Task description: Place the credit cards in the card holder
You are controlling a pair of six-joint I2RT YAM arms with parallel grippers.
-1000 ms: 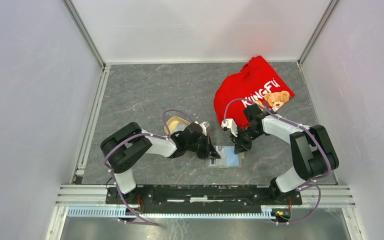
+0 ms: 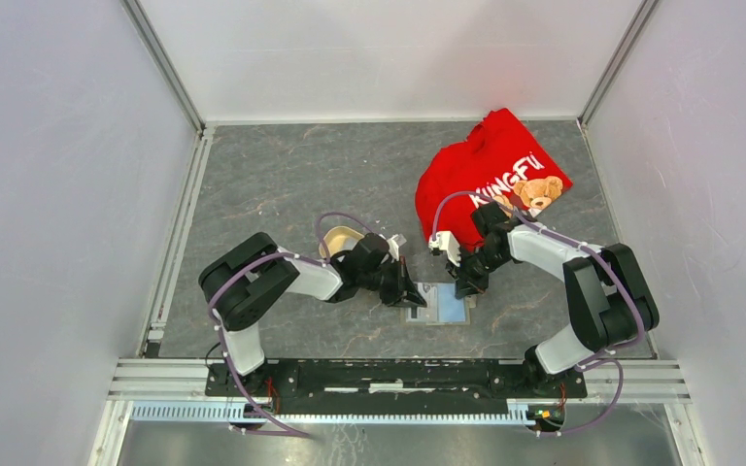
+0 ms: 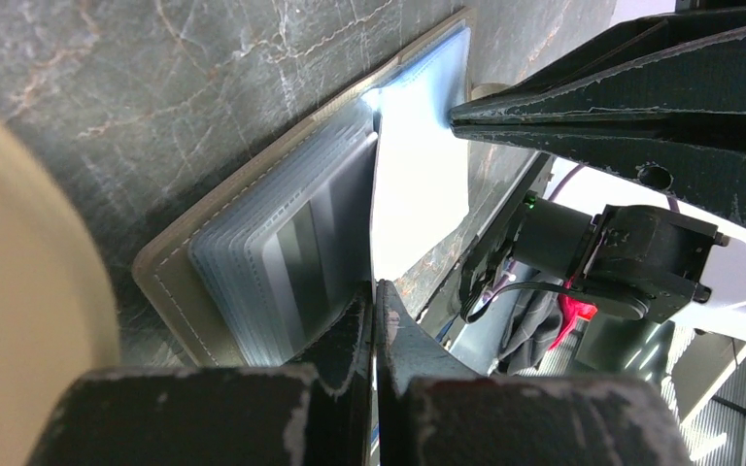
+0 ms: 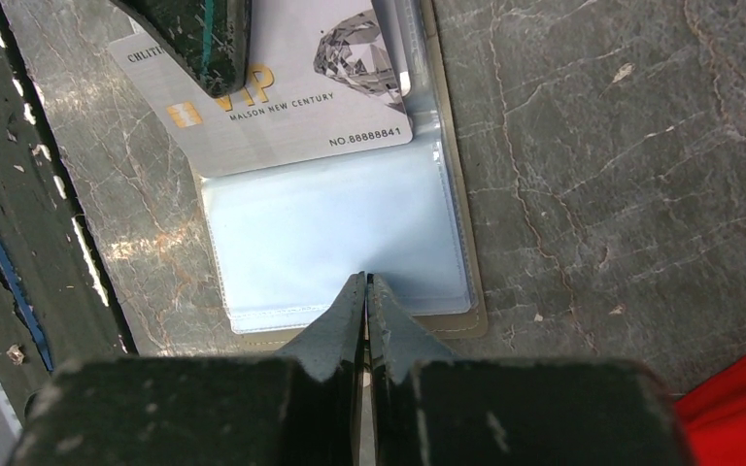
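The card holder (image 2: 452, 305) lies open on the table, with clear sleeves and a tan cover (image 3: 180, 291). A silver VIP card (image 4: 282, 126) lies over one half, partly hidden by my left gripper. In the left wrist view my left gripper is shut on the thin card, seen edge-on at the sleeve opening. My right gripper is shut at the outer end of the light blue sleeve (image 4: 330, 233), which seems pinched or pressed by its fingertips.
A tan oval tray (image 2: 336, 233) sits behind the left arm. A red garment with a teddy bear print (image 2: 466, 170) lies at the back right. The back left of the table is clear.
My left arm has shifted very slightly near the holder. The right arm stays where it was.
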